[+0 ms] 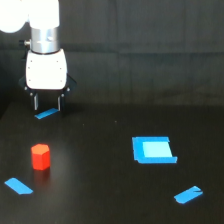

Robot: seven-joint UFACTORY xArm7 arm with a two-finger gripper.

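My gripper hangs at the upper left, pointing down, its two small dark fingertips apart and nothing visible between them. A red block stands on the dark table, nearer the camera than the gripper and clear of it. To the right lies a blue-edged square with a pale light-blue middle.
Strips of blue tape mark the table: one near the gripper, another at the front left, a third at the front right. Bare table lies between the red block and the square. A dark curtain closes off the back.
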